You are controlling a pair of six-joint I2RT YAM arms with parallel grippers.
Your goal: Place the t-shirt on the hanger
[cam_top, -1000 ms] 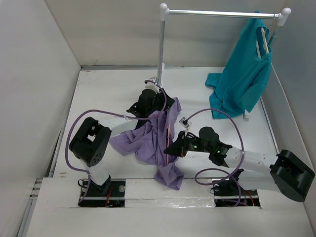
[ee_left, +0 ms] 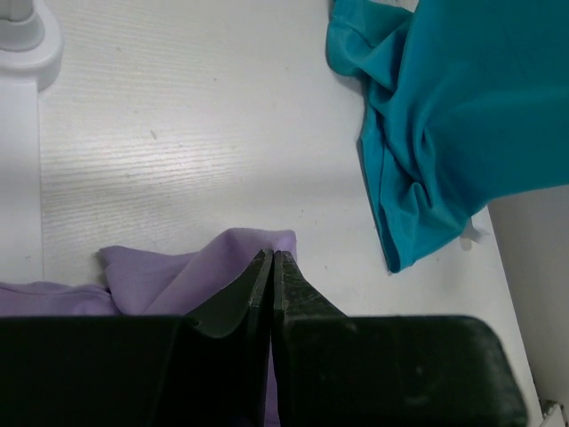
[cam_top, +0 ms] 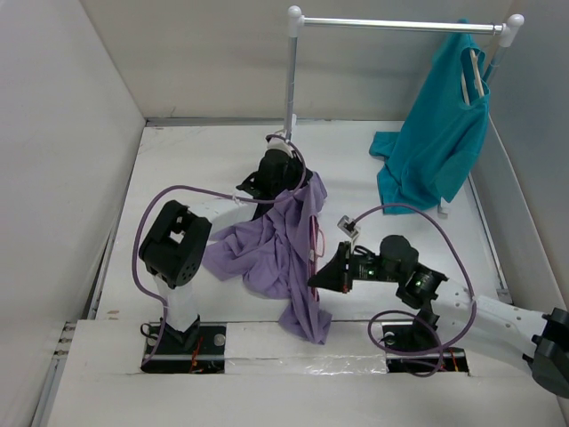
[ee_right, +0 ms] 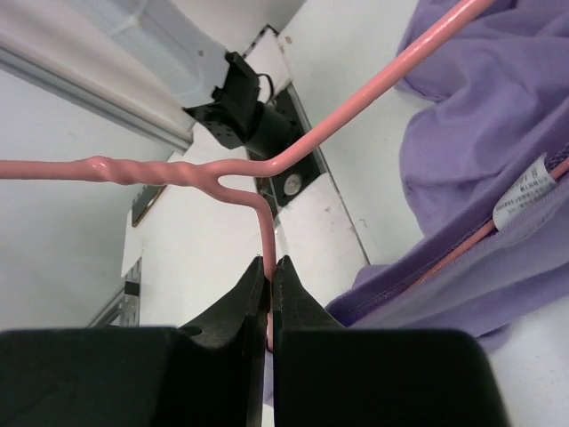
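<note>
The purple t-shirt (cam_top: 267,258) lies crumpled in the middle of the table. My left gripper is shut at its far end, with purple fabric behind the fingertips; whether any is pinched cannot be seen. My right gripper is shut on the pink hanger (ee_right: 373,84) at its twisted neck. Part of the hanger (ee_right: 476,236) runs inside the shirt opening, beside a white label (ee_right: 524,191). In the top view the right gripper (cam_top: 313,281) is at the shirt's right side.
The rack bar (cam_top: 400,25) spans the back, with a teal shirt (cam_top: 436,133) hanging at its right end and draped onto the table. The rack's left post (cam_top: 290,84) stands just behind the left gripper. Bare table lies at the far left.
The right gripper has moved rightward and toward the front with the hanger, and the shirt's folds have shifted slightly. The left arm has moved a little toward the right and back.
</note>
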